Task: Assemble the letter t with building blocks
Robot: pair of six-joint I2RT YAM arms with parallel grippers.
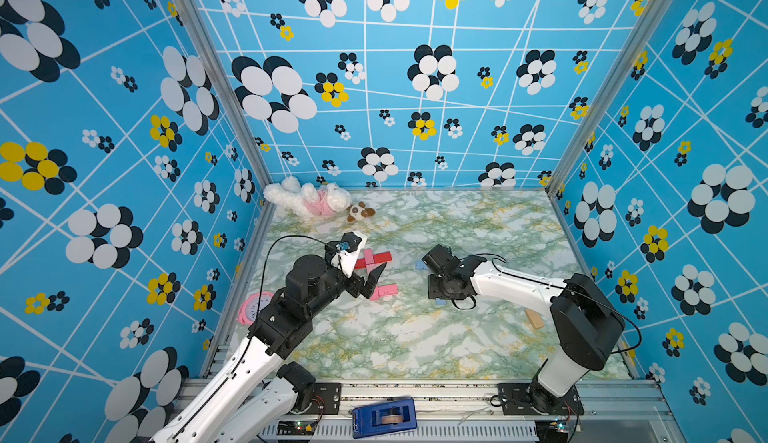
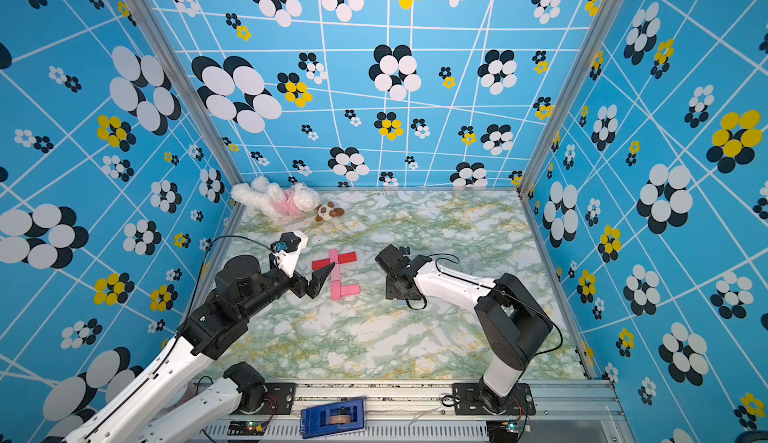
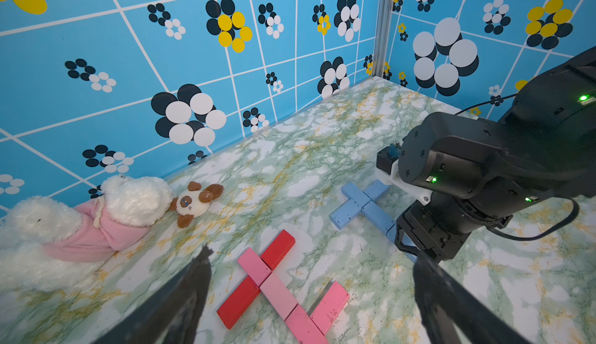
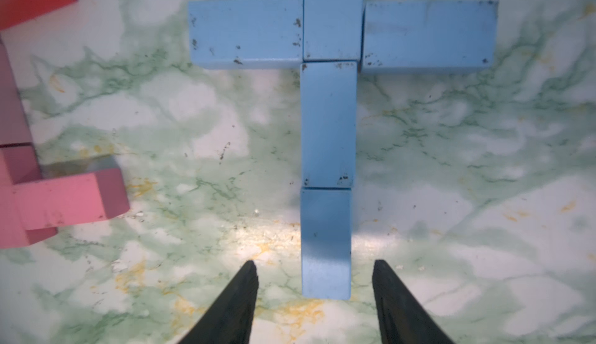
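Red blocks (image 3: 278, 247) and pink blocks (image 3: 279, 294) form a t on the marble table, with a short pink foot (image 4: 68, 198) pointing right. To their right, blue blocks (image 4: 327, 123) form a cross with a long stem and a bottom block (image 4: 326, 244), without a foot. My right gripper hangs over the blue stem's lower end, fingers apart either side of it in the right wrist view, holding nothing. My left gripper is open above the pink and red t, nothing between its fingers.
A white plush toy (image 1: 308, 199) and a small brown-and-white toy (image 1: 360, 211) lie at the back left. A pink round object (image 1: 254, 307) is at the left edge. A wooden piece (image 1: 534, 317) lies at right. The back right is clear.
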